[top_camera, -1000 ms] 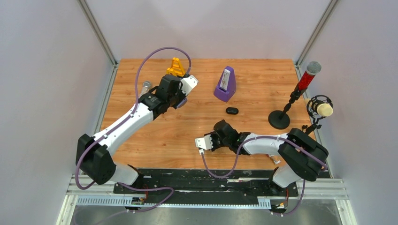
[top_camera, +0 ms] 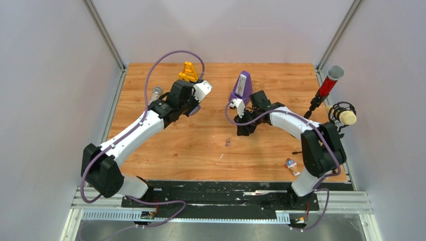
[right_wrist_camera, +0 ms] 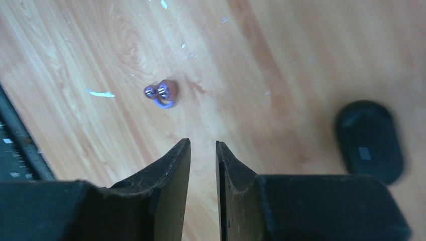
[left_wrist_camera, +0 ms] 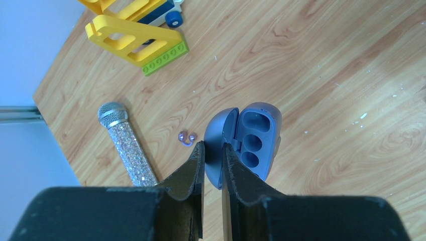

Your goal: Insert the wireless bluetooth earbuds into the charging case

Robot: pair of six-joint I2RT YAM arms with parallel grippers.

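Observation:
My left gripper is shut on the lid of the blue-purple charging case (left_wrist_camera: 257, 133). The lid stands open, so the empty wells face the camera. One small earbud piece, two shiny balls joined by a purple loop (left_wrist_camera: 187, 138), lies on the wood just left of the case in the left wrist view. A similar earbud piece (right_wrist_camera: 161, 94) rests on the table in the right wrist view, also visible as a small earbud (top_camera: 227, 143) from above. My right gripper is part open over bare wood, nothing between its fingers, with that earbud ahead and to its left.
A black oval object (right_wrist_camera: 370, 143) lies right of my right gripper. Behind the right arm stands a purple wedge-shaped object (top_camera: 242, 86). A silver microphone (left_wrist_camera: 128, 145) and yellow toy parts (left_wrist_camera: 135, 40) are near the left arm. The front middle of the table (top_camera: 186, 155) is clear.
The right arm has swung away from the table's front toward the back, uncovering the earbud and covering the black oval object. The left arm and the case have stayed still.

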